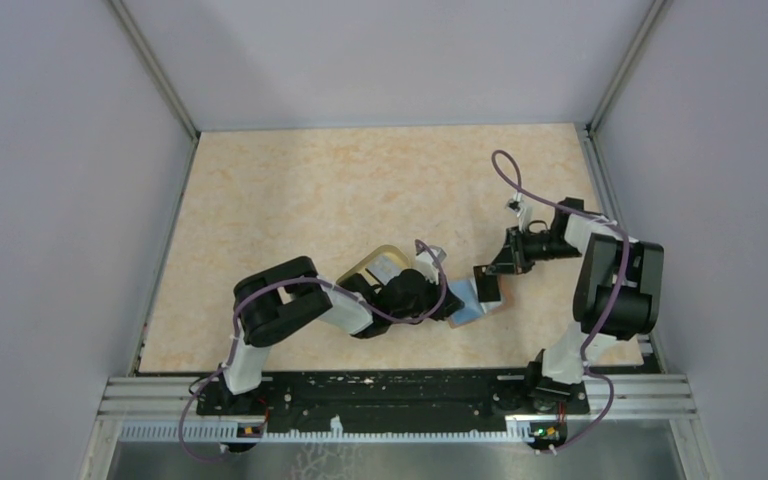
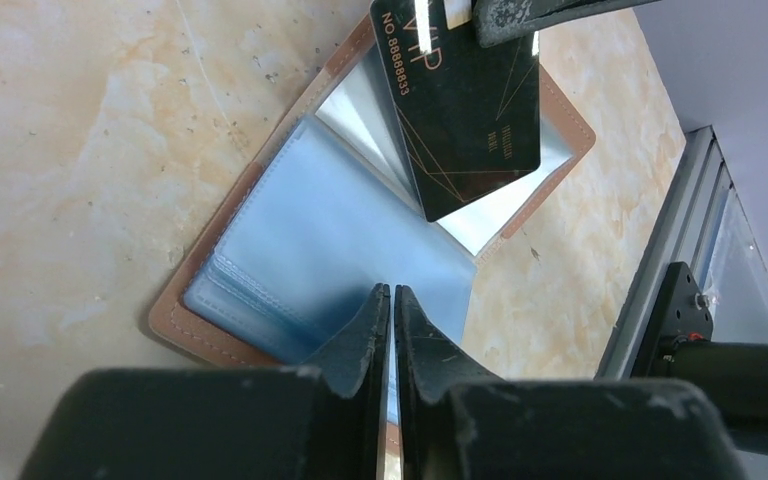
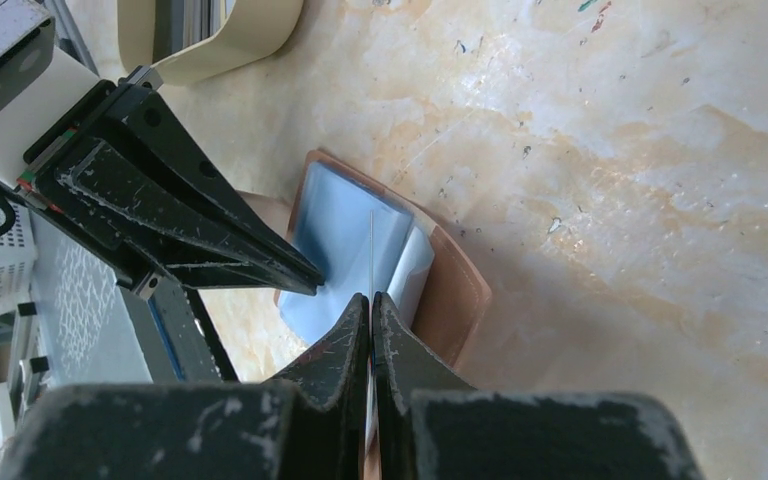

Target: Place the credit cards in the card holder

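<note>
The open card holder [image 2: 300, 220], with blue and white pockets in a brown cover, lies on the table. A black card stands over its white pocket, seen edge-on in the right wrist view. My right gripper is shut on that card. My left gripper is shut with its tips at the blue pocket; whether any of the holder is pinched between them is hidden.
A cream tray [image 3: 250, 45] with cards sits behind the left arm. The back of the table [image 1: 360, 180] is clear. A wall and rail [image 2: 665, 250] border the right side.
</note>
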